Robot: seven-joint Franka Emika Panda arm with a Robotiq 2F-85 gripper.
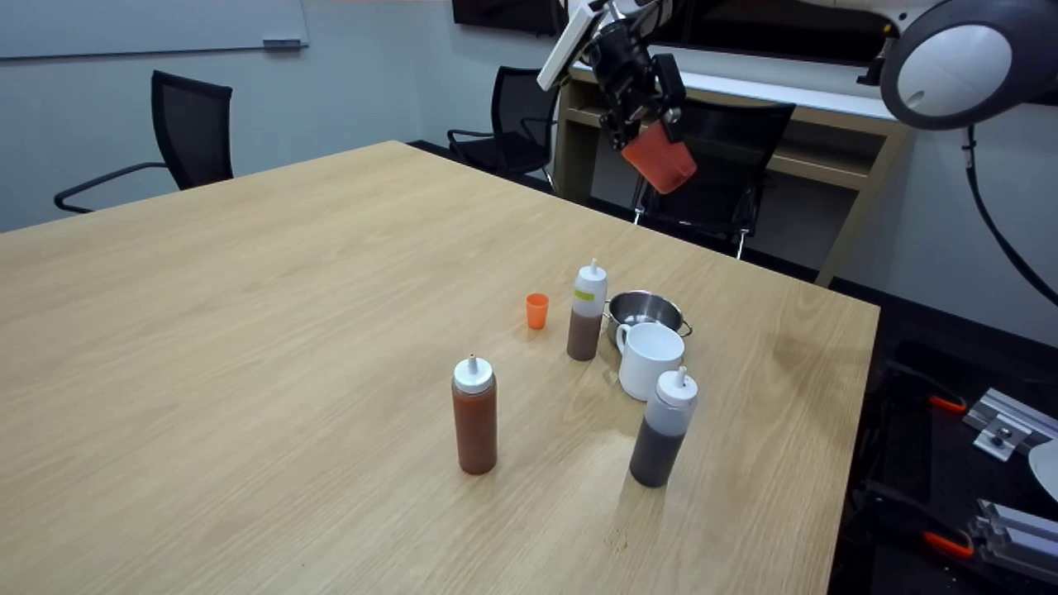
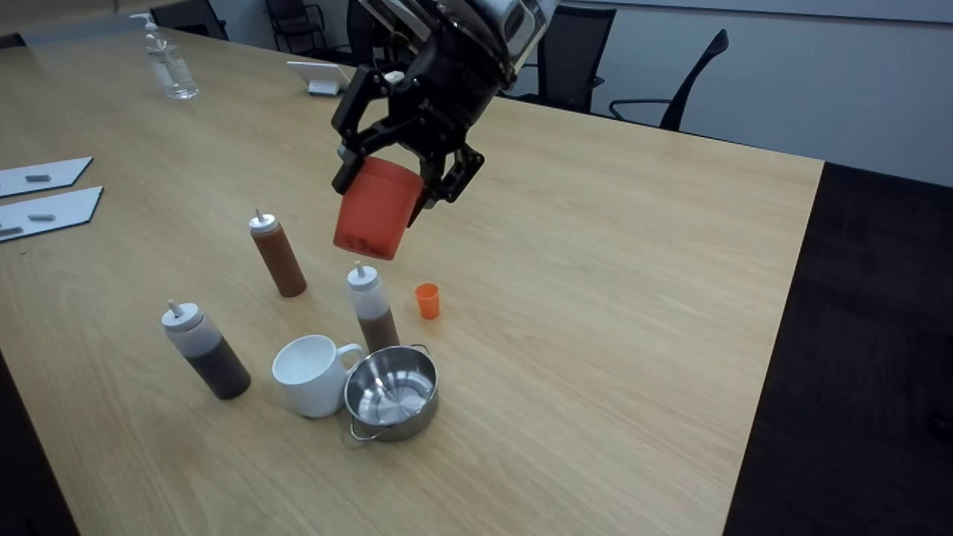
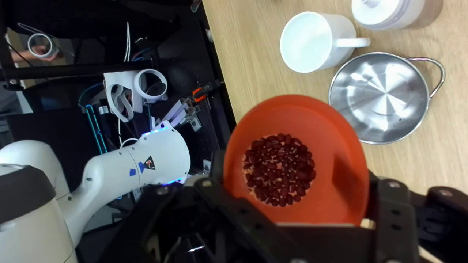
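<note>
My gripper point(image 2: 379, 198) is shut on a red cup point(image 2: 373, 228), its fingers on opposite sides of the cup. High above the table, the cup hangs tilted. Looking into it, the wrist view shows dark red beans point(image 3: 279, 171) gathered at the bottom. A steel pot point(image 3: 380, 98) with wire handles stands on the table below, empty in the wrist view. Touching or very near it is a white mug point(image 3: 318, 42), its handle towards the pot.
A part-filled brown bottle point(image 1: 585, 332) stands close to the pot, beside a small orange cup point(image 1: 536, 311). A reddish-brown bottle point(image 1: 475, 421) and a dark-filled bottle point(image 1: 662, 436) stand nearer exterior view 1. Much of the table point(image 1: 248, 317) is clear.
</note>
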